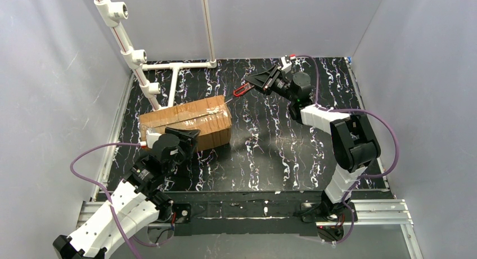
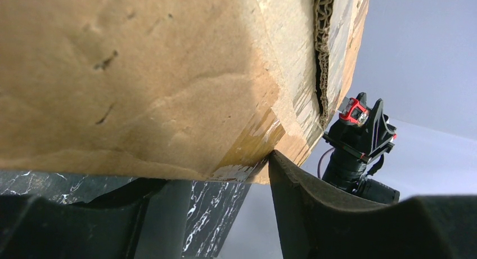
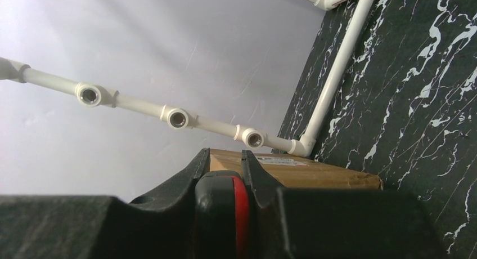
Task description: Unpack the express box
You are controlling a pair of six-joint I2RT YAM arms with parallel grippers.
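Observation:
A taped cardboard box lies left of centre on the marble table. My left gripper is against the box's side, fingers apart around its taped lower edge; whether they grip it is unclear. A slit with corrugated edge shows along the box's tape in the left wrist view. My right gripper is shut on a red-handled cutter, whose thin blade points toward the box's right end. In the right wrist view the cutter's handle is between the fingers, with the box behind.
A white pipe frame stands along the back left, close behind the box. The table's middle and right are clear apart from my right arm. Grey walls enclose the sides and back.

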